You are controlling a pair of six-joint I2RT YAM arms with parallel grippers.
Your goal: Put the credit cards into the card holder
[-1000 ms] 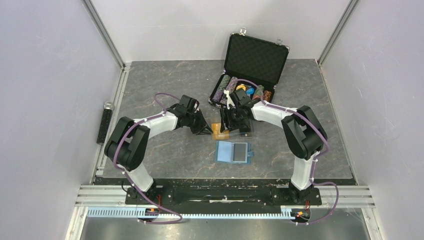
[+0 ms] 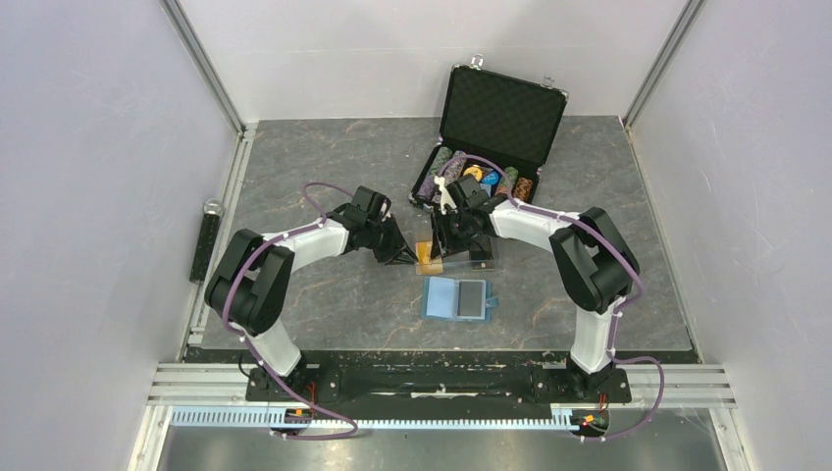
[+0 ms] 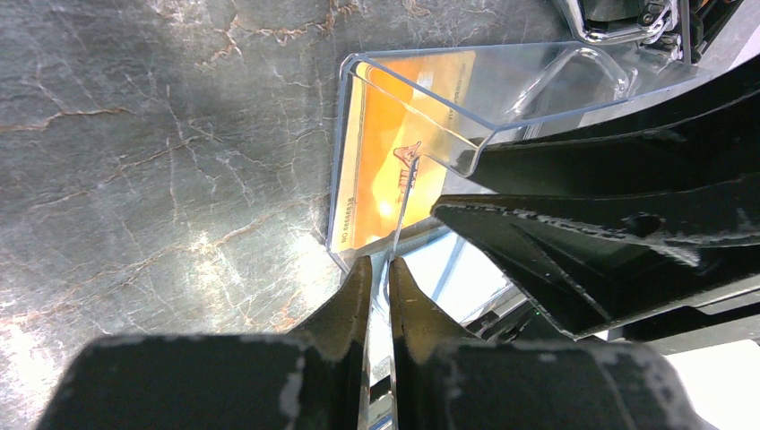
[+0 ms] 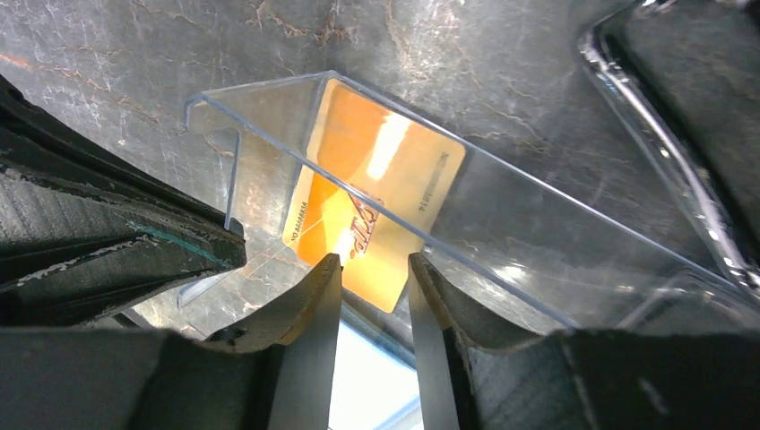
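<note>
An orange card (image 4: 358, 224) lies flat in the left end of a clear plastic tray (image 2: 456, 264), and a dark card (image 2: 481, 265) shows toward the tray's right side. Below the tray, a blue wallet-like case (image 2: 426, 298) lies open, with a grey panel on its right half. My left gripper is shut on the tray's clear end wall. Over the orange card, my right gripper stands part open with nothing visible between its fingers. The right gripper's fingers (image 3: 538, 215) also reach in above the tray in the left wrist view.
Behind the tray stands an open black case (image 2: 500, 113) holding chip stacks. A microphone (image 2: 206, 240) lies by the left table edge. Both grippers are close together at the tray. Bare table spreads out to either side.
The right gripper moved slightly left over the orange card. The card remains in the tray. My left arm has stayed put.
</note>
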